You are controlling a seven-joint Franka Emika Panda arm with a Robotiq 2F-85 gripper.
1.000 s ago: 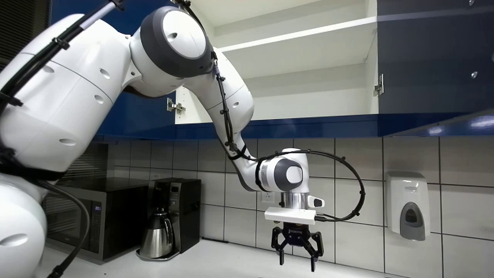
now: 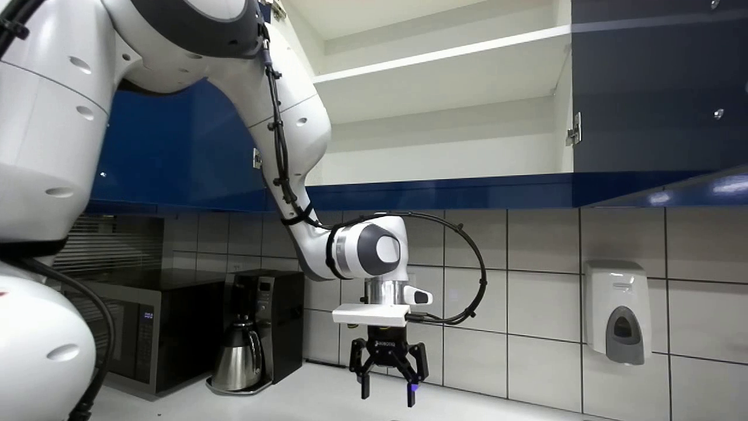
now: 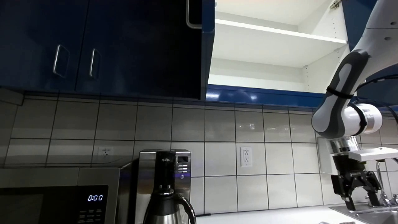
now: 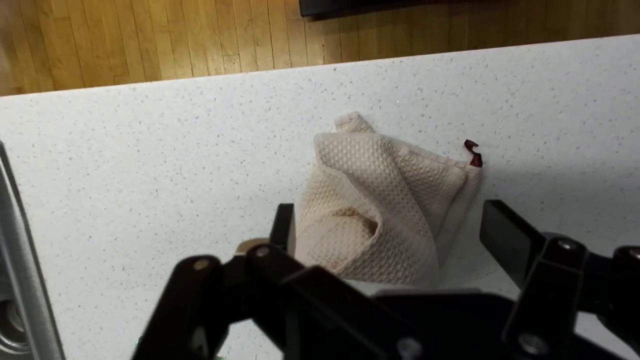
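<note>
A crumpled beige cloth point(image 4: 390, 204) lies on the white counter in the wrist view, with a small dark red tag point(image 4: 474, 154) at its right corner. My gripper is above it, fingers spread to either side of the cloth in that view and nothing held between them. In the first exterior view the gripper point(image 2: 387, 399) points straight down, fingers apart, with the cloth out of sight. From the second exterior view, the gripper point(image 3: 362, 204) appears at the right, in front of the sink area.
A coffee maker point(image 2: 285, 326) with a steel carafe point(image 2: 236, 361) and a microwave point(image 2: 158, 330) stand to the left. Overhead is an open, empty cabinet point(image 2: 449, 140). A soap dispenser point(image 2: 618, 309) hangs on the tiles. The sink's edge point(image 4: 27, 264) borders the counter.
In the first exterior view, the arm has swung left, carrying the gripper toward the coffee maker side and slightly upward. Its fingers remain open.
</note>
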